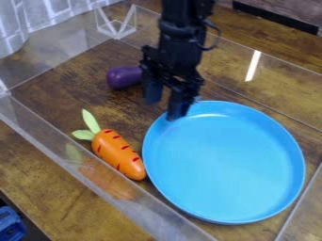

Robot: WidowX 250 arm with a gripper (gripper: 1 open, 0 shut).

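A dark robot gripper (pixel 170 92) hangs from the top centre, motion-blurred, above the back edge of a round blue plate (pixel 221 167). Whether it is open or shut cannot be made out. An orange toy carrot (pixel 116 152) with green leaves lies left of the plate. A purple toy eggplant (pixel 123 78) lies at the back, left of the gripper and partly behind it.
The wooden surface (pixel 56 90) has free room at the left and back right. Clear wall panels run along the left and front edges. A blue object (pixel 8 224) shows at the bottom left corner.
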